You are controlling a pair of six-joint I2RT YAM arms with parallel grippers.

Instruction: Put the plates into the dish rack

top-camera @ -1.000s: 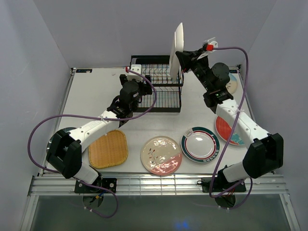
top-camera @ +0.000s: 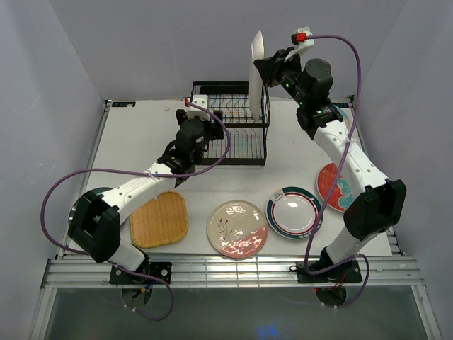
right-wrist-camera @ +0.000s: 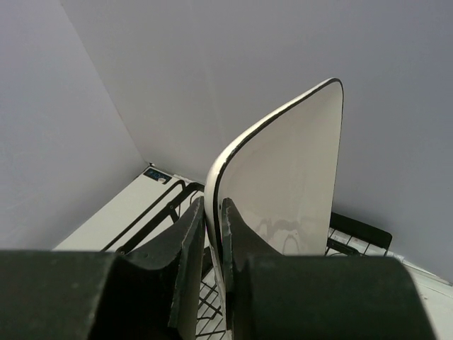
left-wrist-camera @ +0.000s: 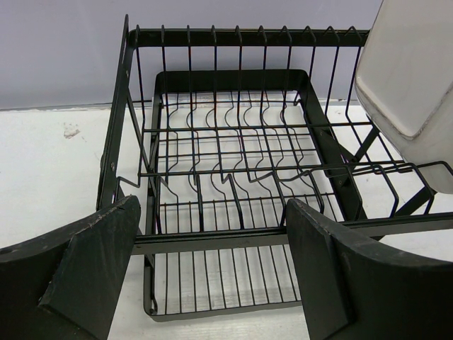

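Note:
A white plate (top-camera: 255,74) stands upright over the right part of the black dish rack (top-camera: 233,157), its rim held by my shut right gripper (top-camera: 262,65). In the right wrist view the plate (right-wrist-camera: 283,163) rises above the fingers. My left gripper (top-camera: 212,127) is at the rack's front left, open, with fingers (left-wrist-camera: 78,276) either side of the view and wire of the rack (left-wrist-camera: 226,239) beyond them. In the left wrist view the plate (left-wrist-camera: 410,71) fills the upper right; whether it rests in the rack I cannot tell.
An orange square plate (top-camera: 159,219), a pink plate (top-camera: 237,229), a green-rimmed plate (top-camera: 294,212) and a red plate (top-camera: 331,184) lie on the white table (top-camera: 134,134). More plates are partly hidden by both arms. The table's back left is clear.
My right gripper has moved left and toward the back with the plate, which now stands more upright. The left arm has not moved.

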